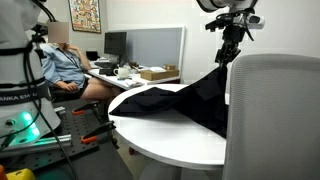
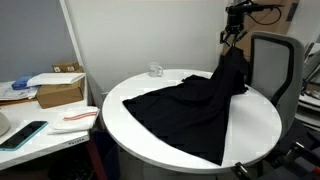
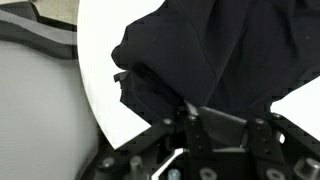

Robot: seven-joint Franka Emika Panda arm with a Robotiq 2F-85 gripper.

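A black cloth (image 1: 160,101) lies spread over the round white table (image 1: 176,140). One part of it is lifted into a steep fold at the right, next to the grey chair. My gripper (image 1: 226,56) is shut on the top of that raised fold. In the second exterior view, the cloth (image 2: 190,115) reaches from the left side of the table to its near edge, and its raised end hangs from my gripper (image 2: 232,42). Dark folds of cloth (image 3: 180,45) gather below the fingers in the wrist view; the exact pinch is hard to make out there.
A grey chair back (image 1: 272,115) stands close at the table's right side. The base of my white robot arm (image 1: 25,90) is at the left. A white mug stands at the table's far edge. Bare tabletop shows at the front.
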